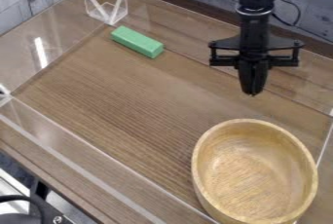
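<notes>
My black gripper [255, 70] hangs over the right side of the wooden table, upper middle-right of the view, pointing down; whether its fingers are apart or closed is hard to make out. A green block [136, 42] lies flat to its left. A large beige bowl [254, 174] sits at the lower right, below and in front of the gripper and apart from it.
A clear plastic holder [107, 6] stands at the back left. Black cables lie at the bottom-left corner beyond the table's edge. The middle and left of the table are bare.
</notes>
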